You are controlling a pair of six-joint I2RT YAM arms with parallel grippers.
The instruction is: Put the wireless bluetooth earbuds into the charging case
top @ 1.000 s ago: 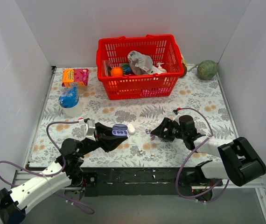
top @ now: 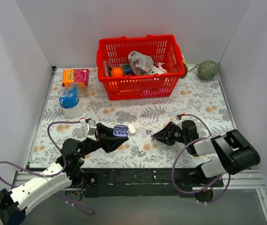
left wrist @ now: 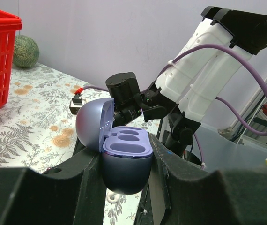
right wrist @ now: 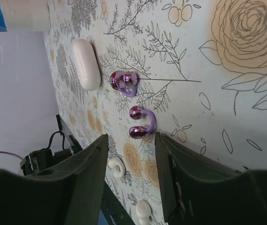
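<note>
The purple charging case (left wrist: 126,149) is gripped in my left gripper, its lid (left wrist: 92,123) raised and its oval slots facing up with no earbud visible in them. On the patterned tabletop lie two shiny purple earbuds. The nearer earbud (right wrist: 150,123) is just ahead of the tips of my right gripper, whose fingers stand apart with nothing held between them. Slightly farther off lies the other earbud (right wrist: 125,82). From above, the case (top: 121,131) hangs left of the earbuds, and the right gripper reaches in from their right.
A white rounded piece (right wrist: 86,64) lies beyond the earbuds. Small white bits, including a ring-like one (right wrist: 117,167), are near the front edge. The red basket (top: 140,87), candy box (top: 75,78), blue-topped tub (top: 70,103) and green melon (top: 208,70) stand farther back.
My right arm has shifted a little, its forearm swinging left and forward, while the gripper stays by the earbuds. The left arm and the case have not moved.
</note>
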